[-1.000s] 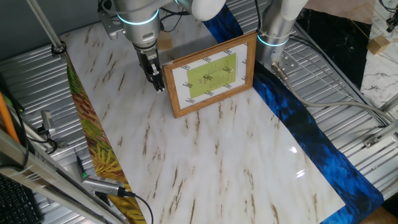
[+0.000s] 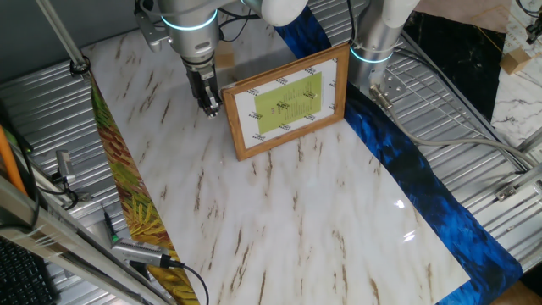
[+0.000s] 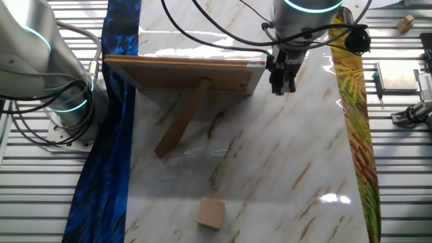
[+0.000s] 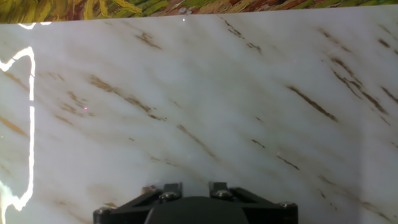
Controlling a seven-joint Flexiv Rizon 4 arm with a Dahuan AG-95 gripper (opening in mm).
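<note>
A wooden picture frame (image 2: pixel 286 103) stands upright on the marble-patterned table, showing a green sheet on a white patterned mat. From behind, in exterior view 2, its pale back (image 3: pixel 169 75) and a slanted wooden leg (image 3: pixel 182 121) are visible. Just beside one side edge of the frame hangs my gripper (image 2: pixel 212 112), pointing down and apart from it. In the wrist view the gripper's (image 4: pixel 196 189) two fingertips stand a little apart, with only tabletop seen between them. A small wooden block (image 3: pixel 210 212) lies on the table behind the frame.
A blue cloth strip (image 2: pixel 423 182) runs along one side of the table, a yellow-green painted strip (image 2: pixel 135 199) along the other. The arm's base (image 3: pixel 71 111) stands beyond the blue strip. In front of the frame the tabletop (image 2: pixel 279 229) is clear.
My gripper has shifted slightly back and up-left in exterior view 1, a little farther from the frame's edge. The frame and the block have stayed put.
</note>
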